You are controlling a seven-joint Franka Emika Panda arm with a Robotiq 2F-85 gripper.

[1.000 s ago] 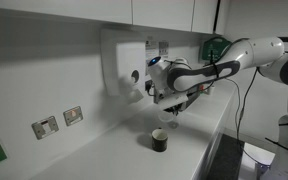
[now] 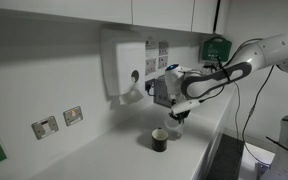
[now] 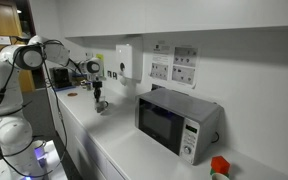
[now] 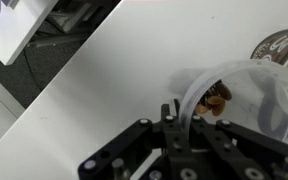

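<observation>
My gripper is shut on the near wall of a clear plastic cup [image 4: 246, 72], whose round rim faces the wrist camera. Several brown pieces [image 4: 216, 98] show through the cup, low down near the gripped side. In exterior view 1 the cup [image 2: 173, 127] hangs at the gripper, low over the white counter; whether it touches the surface I cannot tell. Close beside it stands a dark container [image 2: 160, 141] with a pale rim. The wrist view catches part of this container [image 4: 274, 46] at the right, partly behind the cup.
The white counter [image 2: 114, 155] is bare toward the front left. A white dispenser [image 2: 123, 62] is on the wall behind. Farther along the counter is a microwave [image 3: 174, 124], with a red object [image 3: 220, 164] beyond it. The counter's edge drops off beside the arm.
The gripper has come down and moved right in exterior view 1, bringing the clear cup lower and away from above the dark container. The container has stayed in place.
</observation>
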